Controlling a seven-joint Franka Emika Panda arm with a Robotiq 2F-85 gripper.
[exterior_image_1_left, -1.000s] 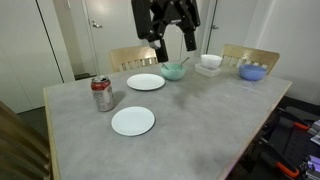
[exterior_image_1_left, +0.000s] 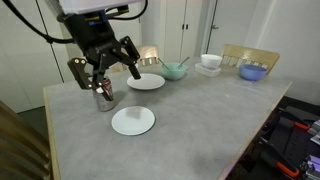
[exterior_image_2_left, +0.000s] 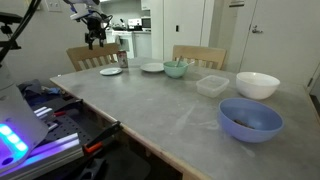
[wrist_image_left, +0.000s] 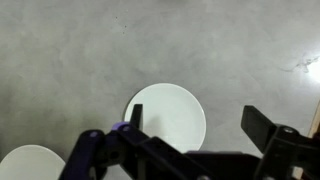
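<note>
My gripper (exterior_image_1_left: 120, 82) hangs over the left part of the table in exterior view 1, its fingers wide apart and nothing between them. Behind it stands a reddish can (exterior_image_1_left: 104, 102), partly covered by the gripper in that view. A white plate (exterior_image_1_left: 133, 121) lies flat on the table in front of the can, and another white plate (exterior_image_1_left: 146, 82) is farther back. In the wrist view, a white plate (wrist_image_left: 170, 110) shows below the open gripper, and part of a second white plate (wrist_image_left: 30, 163) is at the lower left. The can does not show there.
A green bowl (exterior_image_2_left: 175, 69), a clear container (exterior_image_2_left: 212, 87), a white bowl (exterior_image_2_left: 257, 85) and a blue bowl (exterior_image_2_left: 251, 119) stand toward the table's other end. Wooden chairs (exterior_image_2_left: 198, 56) are along the back. The table's middle is bare.
From above the table's middle, my gripper has swung left and lower in exterior view 1, and now overlaps the can there. Can and plates have stayed in place.
</note>
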